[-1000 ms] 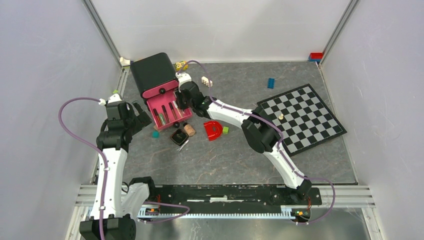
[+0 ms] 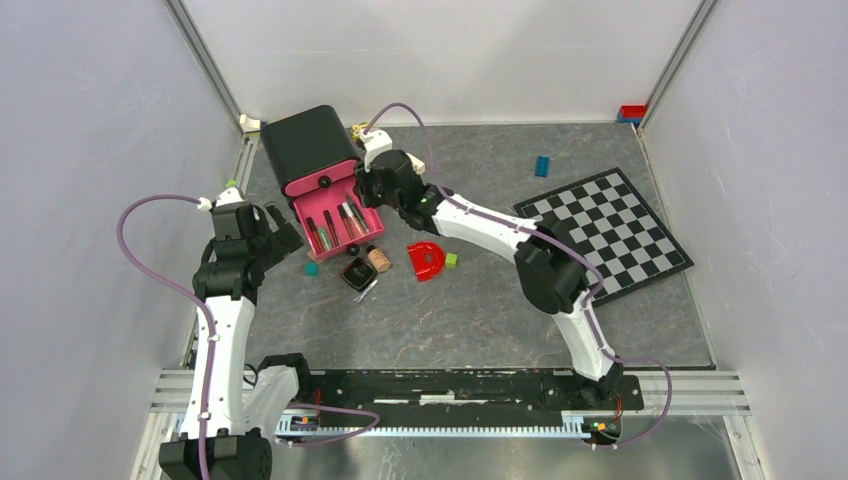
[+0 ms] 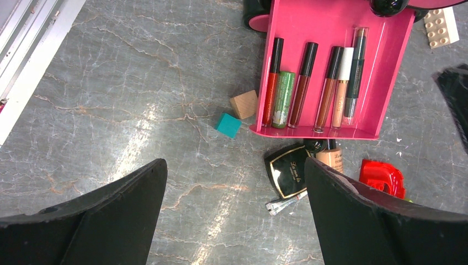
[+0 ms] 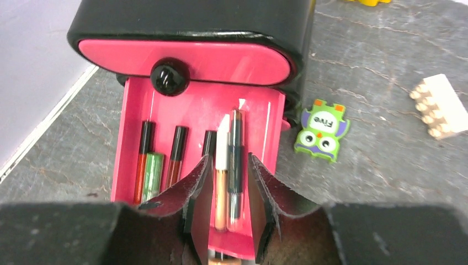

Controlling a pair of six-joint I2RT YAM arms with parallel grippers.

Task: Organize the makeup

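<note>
The pink drawer (image 3: 386, 49) of the black makeup box (image 2: 308, 140) is pulled out. In it lie, side by side, a red tube (image 3: 270, 91), a green tube (image 3: 283, 99), two dark-capped brown tubes, a white-capped tube (image 3: 341, 85) and a dark two-ended stick (image 3: 356, 74). My right gripper is above the drawer, fingers apart, clear of the stick lying below. My left gripper stands open left of the drawer, nothing between its fingers. Outside the drawer's front edge are a black compact (image 3: 288, 171), a tan bottle (image 3: 331, 158) and a brush (image 3: 287, 203).
A wooden cube (image 3: 244, 104) and a teal cube (image 3: 228, 125) sit left of the drawer's front corner. Right of it is a green owl (image 4: 322, 131); a red toy (image 2: 426, 260) is nearer the front. The chessboard (image 2: 610, 235) lies far right. Free floor spreads across the front.
My right gripper has risen away from the drawer. The stick, slanted a second ago, now lies beside the white-capped tube. My left arm is still.
</note>
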